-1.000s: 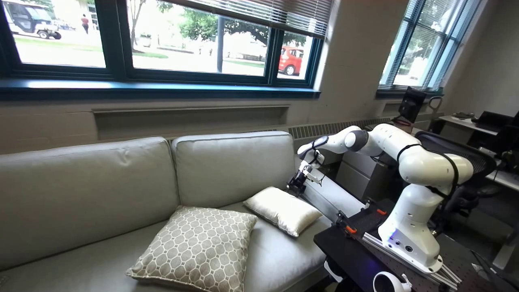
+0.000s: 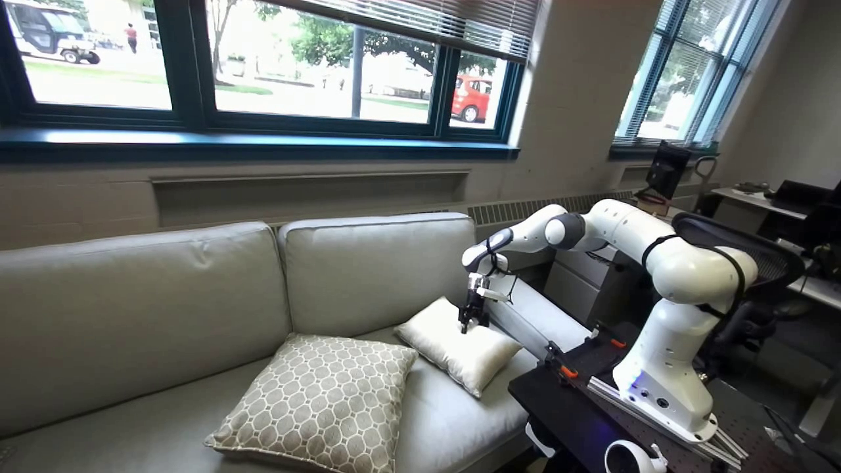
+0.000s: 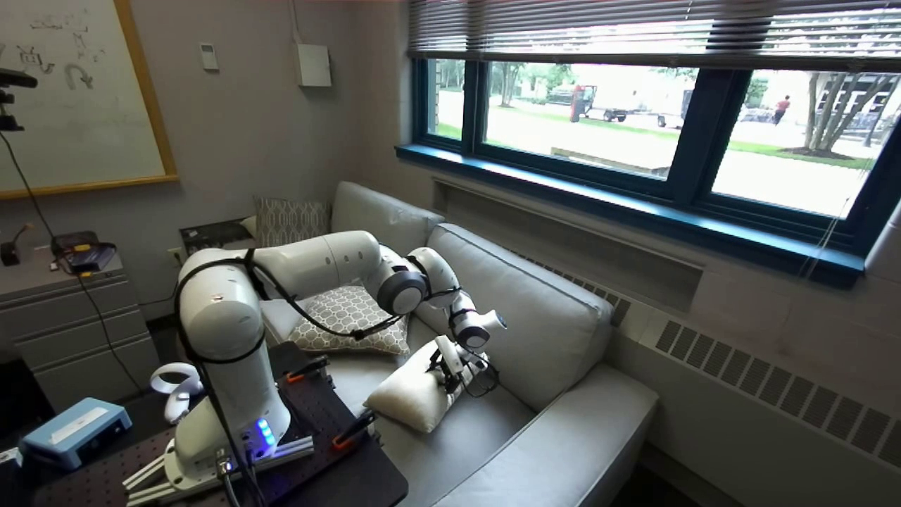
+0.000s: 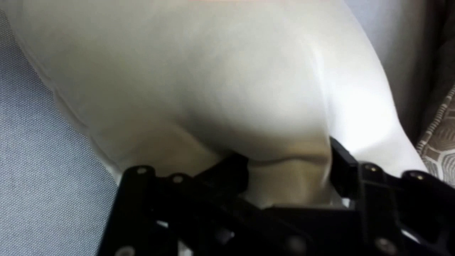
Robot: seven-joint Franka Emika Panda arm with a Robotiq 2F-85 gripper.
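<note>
A small white pillow lies tilted on the right-hand seat of the grey sofa. My gripper points down into its upper side, close to the sofa's arm. In the wrist view, the pillow fills most of the picture, and its cloth bulges into a fold between the spread black fingers of the gripper. The fingers stand apart and press into the fabric; whether they grip the fold firmly cannot be told. From the other side, the gripper rests against the far part of the pillow.
A larger patterned pillow lies left of the white one. The sofa's back cushion rises behind and its armrest borders the seat. The black table with the arm's base stands in front. Free seat shows at far left.
My gripper has come down and leftward from beside the pillow's back edge onto the pillow, turning more upright. The white pillow now looks dented and its near corner sits lower. The patterned pillow is unmoved.
</note>
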